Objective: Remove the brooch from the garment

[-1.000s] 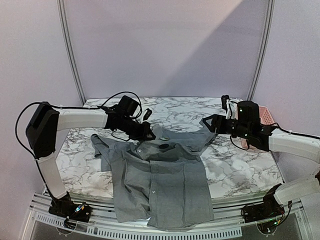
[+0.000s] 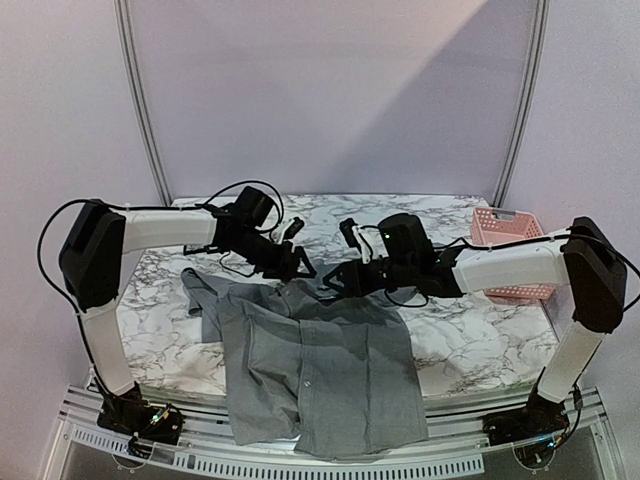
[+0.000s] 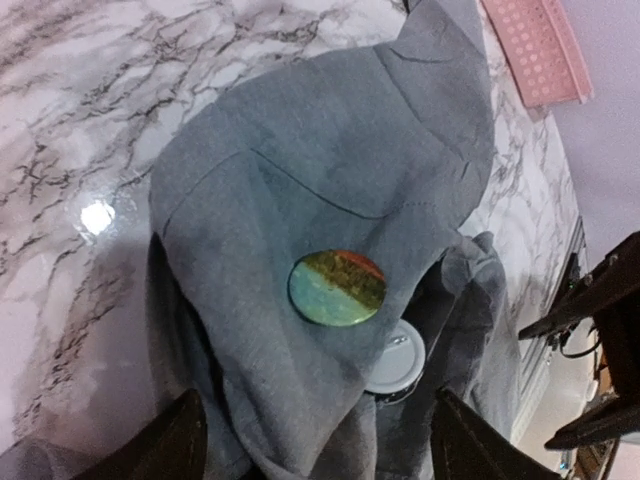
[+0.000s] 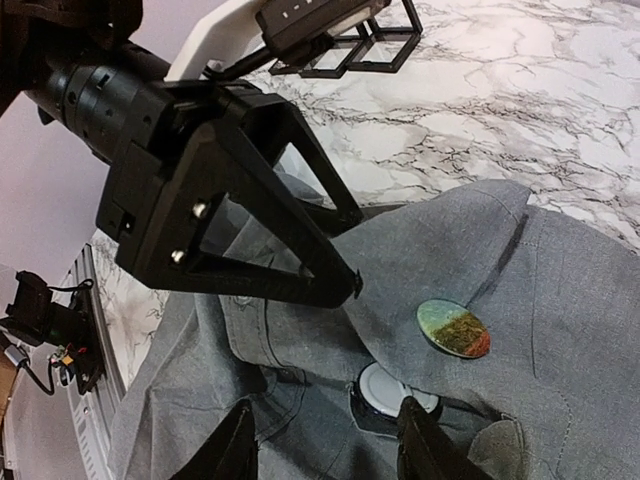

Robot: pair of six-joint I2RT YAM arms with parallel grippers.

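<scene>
The grey garment [image 2: 320, 370] lies crumpled over the table's middle and front edge. On its folded top part is an oval green, orange and brown brooch [image 3: 336, 287] [image 4: 452, 328], with a white round disc [image 3: 393, 358] [image 4: 385, 390] below it among the folds. My left gripper [image 2: 295, 262] hangs just above, open with nothing between its fingers. My right gripper [image 2: 340, 275] faces it from the right, also open and empty, over the folds by the brooch. In the top view both grippers hide much of that area.
A pink basket [image 2: 500, 228] [image 3: 535, 55] stands at the back right of the marble table. The back of the table is otherwise clear. The two grippers are close together.
My right gripper has moved left and down toward the brooch area, close to the left one. My left gripper has shifted only slightly.
</scene>
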